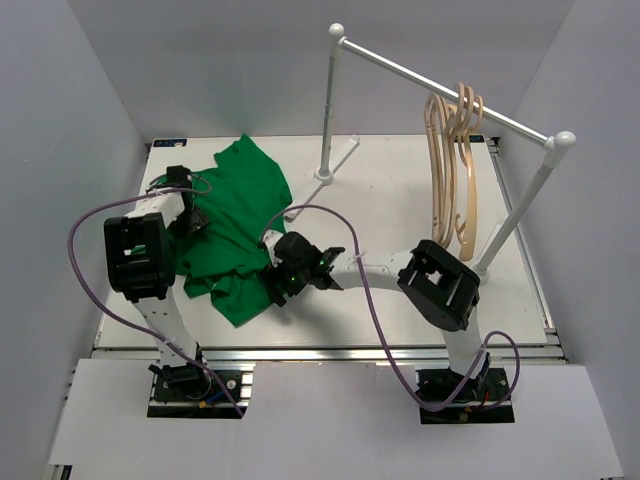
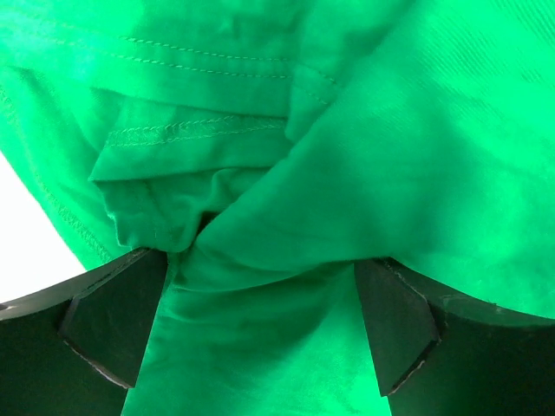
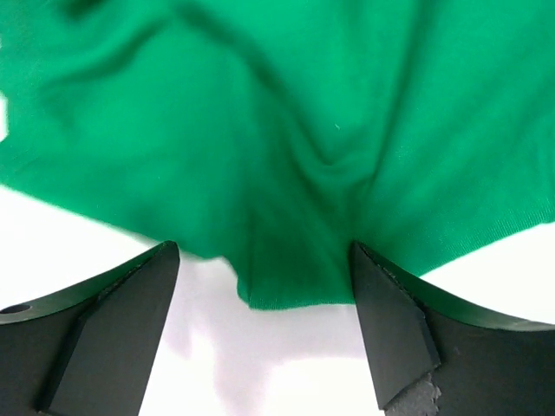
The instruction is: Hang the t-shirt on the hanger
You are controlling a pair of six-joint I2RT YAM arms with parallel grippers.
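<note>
The green t-shirt (image 1: 230,200) lies crumpled on the white table at left. My left gripper (image 1: 190,215) is down on its left side; in the left wrist view its open fingers (image 2: 95,329) frame bunched folds and stitched hems (image 2: 217,147). My right gripper (image 1: 285,285) is low at the shirt's lower right; in the right wrist view its open fingers (image 3: 104,329) straddle the fabric's edge (image 3: 295,269). Several wooden hangers (image 1: 450,170) hang from the white rack's rail (image 1: 400,70) at right.
The rack's posts (image 1: 510,218) stand right and centre back, with a base bar (image 1: 340,160) beside the shirt. Bare table (image 1: 385,180) lies between shirt and hangers. Grey walls border both sides.
</note>
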